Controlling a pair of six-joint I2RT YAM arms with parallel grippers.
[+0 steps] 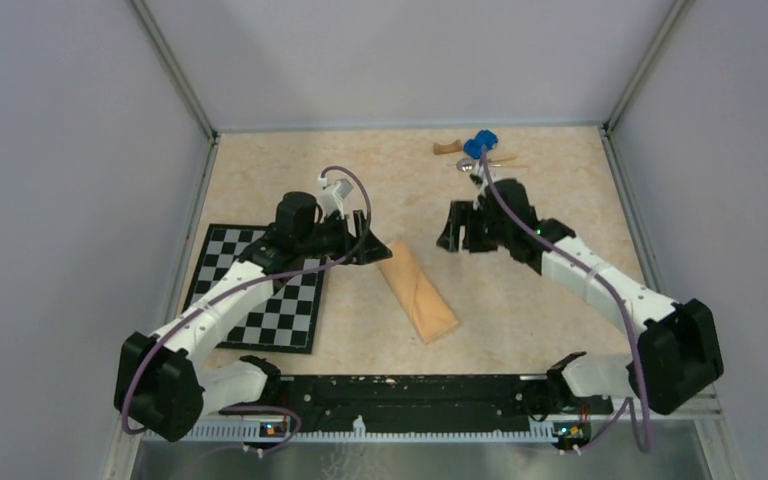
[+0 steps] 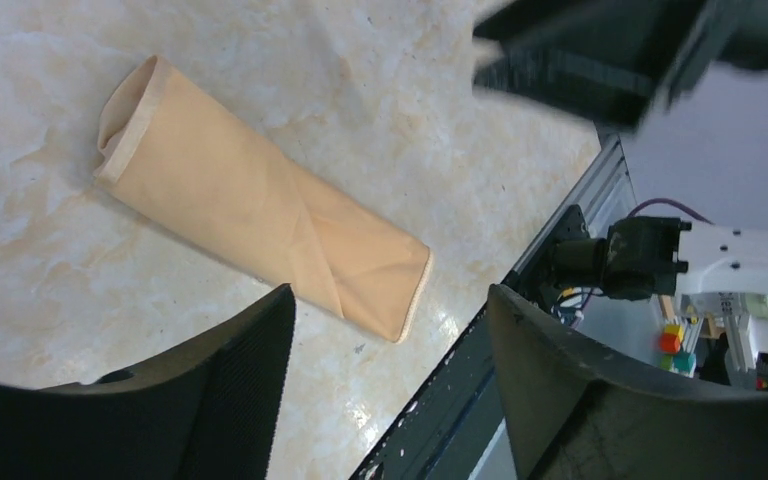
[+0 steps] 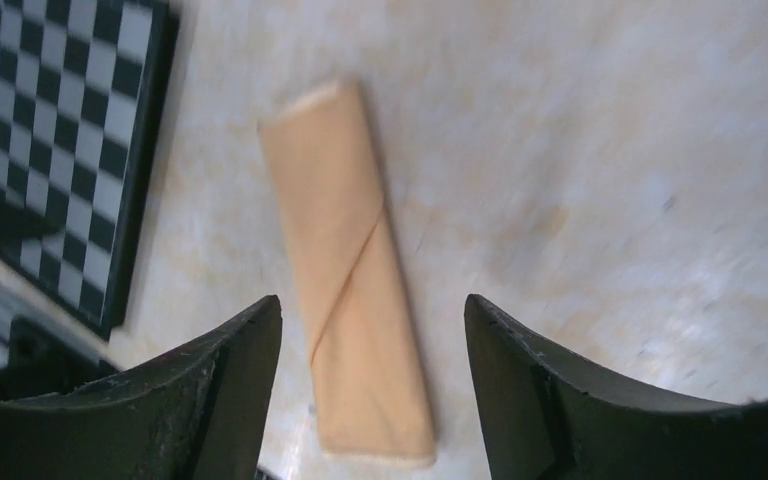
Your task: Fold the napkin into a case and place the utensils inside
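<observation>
The tan napkin (image 1: pixel 416 290) lies folded into a long narrow sleeve, a diagonal seam across it and, in the left wrist view, its far end (image 2: pixel 132 120) gaping. My left gripper (image 1: pixel 367 245) hangs just left of the napkin's upper end, its fingers apart with only table and napkin visible below. My right gripper (image 1: pixel 457 230) is raised above the table right of the napkin, open and empty, blurred by motion. At the back of the table lie the utensils: a spoon (image 1: pixel 466 165) and other long pieces partly overlapping.
A checkered board (image 1: pixel 255 325) occupies the table's left side. A blue object (image 1: pixel 481 141) and a small wooden piece (image 1: pixel 446 148) sit at the back among the utensils. The table's right is clear.
</observation>
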